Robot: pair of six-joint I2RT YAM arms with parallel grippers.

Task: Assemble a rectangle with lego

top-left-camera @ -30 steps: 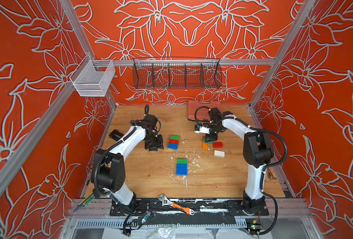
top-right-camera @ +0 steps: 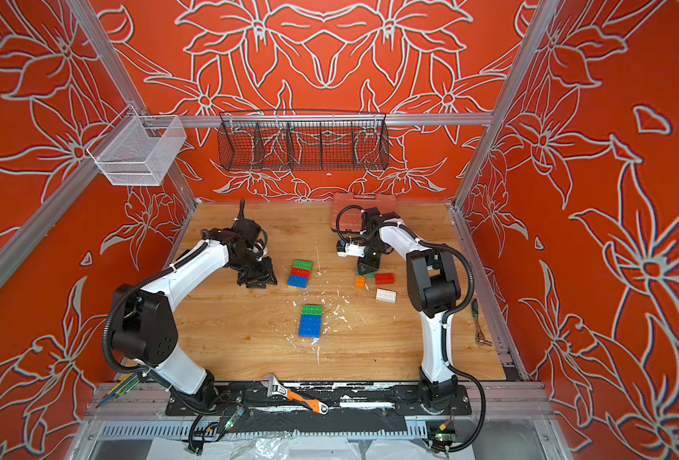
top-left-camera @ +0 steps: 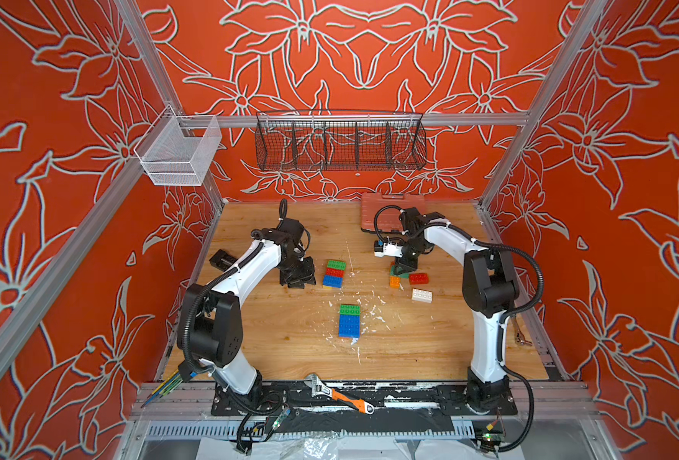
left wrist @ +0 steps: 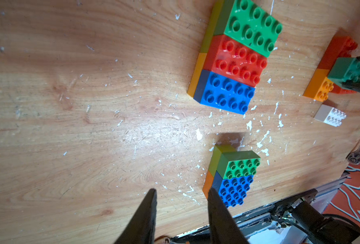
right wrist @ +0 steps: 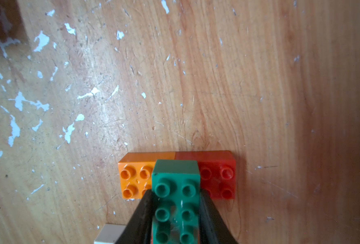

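Observation:
My right gripper is shut on a dark green brick (right wrist: 176, 172), whose studs face its camera. In that view the brick covers part of an orange brick (right wrist: 136, 172) and a red brick (right wrist: 222, 172) lying end to end; I cannot tell whether it touches them. Another red brick (top-left-camera: 419, 278) and a white brick (top-left-camera: 422, 296) lie close by. Left of these, a stack topped green, red and blue (left wrist: 239, 61) rests on the table. A second stack, blue and green (left wrist: 234, 174), sits nearer the front. My left gripper stands open and empty above bare wood.
A red case (top-left-camera: 378, 207) lies at the back behind the right arm. A black object (top-left-camera: 223, 260) sits at the far left, and an adjustable wrench (top-left-camera: 341, 395) lies on the front rail. White paint flecks mark the middle; the front table is clear except for the blue and green stack and a tool at the right edge.
Across the last second the right arm shifts slightly left at its elbow, with the green brick still in its gripper. The left arm moves only a little, and the stacks stay put.

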